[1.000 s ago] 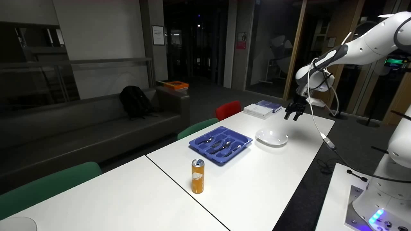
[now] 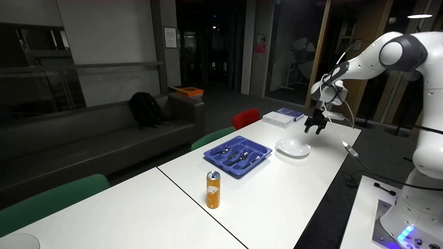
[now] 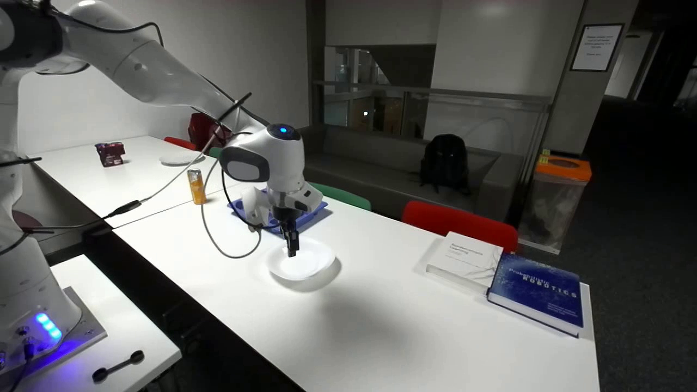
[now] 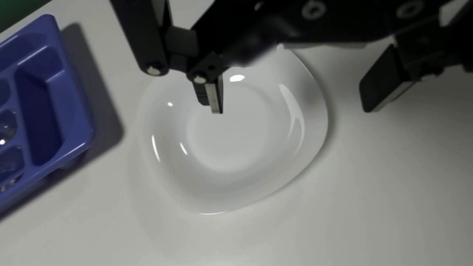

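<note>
Over the far part of the table my gripper [image 2: 312, 131] hangs in the air, its fingers apart. In the wrist view its fingers [image 4: 214, 95] stand wide of each other, with nothing held between them. Below lies an empty white plate [image 4: 230, 133], flat on the table; one finger overlaps it in that view, the other appears off its right edge. A blue cutlery tray [image 2: 237, 155] with several utensils sits beside the plate. Nearer exterior view 1, an orange can [image 2: 213, 189] stands upright.
Two books, one white [image 3: 465, 260] and one blue [image 3: 537, 291], lie at the table's end by a red chair [image 3: 457, 222]. A cable [image 2: 351, 150] droops from the arm. Bare tabletop [image 3: 418, 340] surrounds the plate on its open sides.
The arm has shifted and its wrist has come left in exterior view 1, with the gripper slightly lower and nearer the plate. The plate, tray and can have not moved.
</note>
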